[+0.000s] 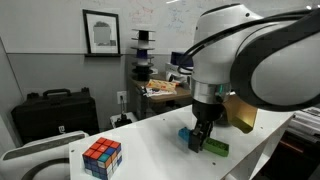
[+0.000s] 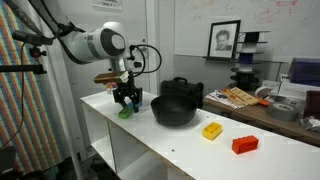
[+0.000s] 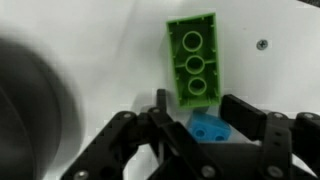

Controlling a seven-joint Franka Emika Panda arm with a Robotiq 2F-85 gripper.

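A green toy brick (image 3: 193,60) lies hollow side up on the white table, and a blue brick (image 3: 208,128) is close by its near end. My gripper is low over the two bricks, its fingers apart on either side of the green brick's near end; contact cannot be made out. In exterior view 1 the gripper (image 1: 200,143) stands between the blue brick (image 1: 185,133) and the green brick (image 1: 215,147), partly covering both. The green brick (image 2: 125,113) also shows beneath the gripper (image 2: 129,103) in exterior view 2.
A black pot (image 2: 172,110) stands close beside the gripper. Farther along the table are a yellow brick (image 2: 212,131) and a red brick (image 2: 245,145). A puzzle cube (image 1: 102,158) sits near the table's other end. White tabletop is clear between these things.
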